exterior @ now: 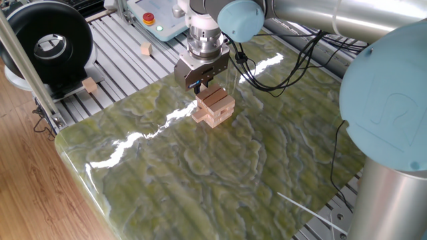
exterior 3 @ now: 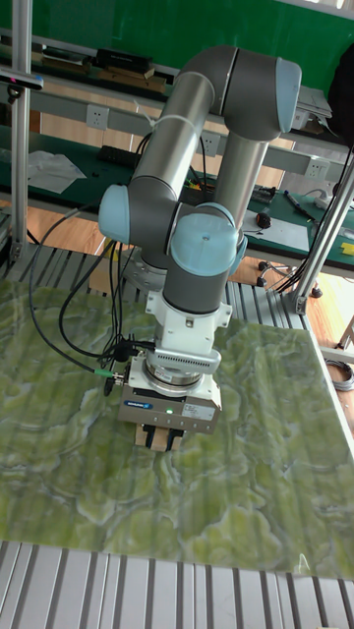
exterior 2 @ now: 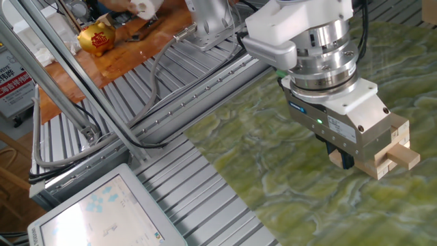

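Note:
A small stack of wooden blocks (exterior: 215, 107) stands on the green marbled board (exterior: 220, 180). One block (exterior: 199, 115) juts from its side, and this end also shows in exterior view 2 as a protruding block (exterior 2: 403, 156). My gripper (exterior: 201, 88) hangs pointing down, low and close beside the stack. In exterior view 2 the dark fingers (exterior 2: 348, 160) reach down near a piece of wood (exterior 2: 334, 158). Exterior view 3 shows a gap between the fingertips (exterior 3: 148, 436) with wood visible behind them. Whether the fingers touch or clamp a block cannot be made out.
Two loose wooden blocks lie off the board, one on the slatted table (exterior: 146, 49), the other block (exterior: 89, 85) near a black round object (exterior: 50, 47). Black cables (exterior: 293, 73) hang over the board. Most of the board is bare.

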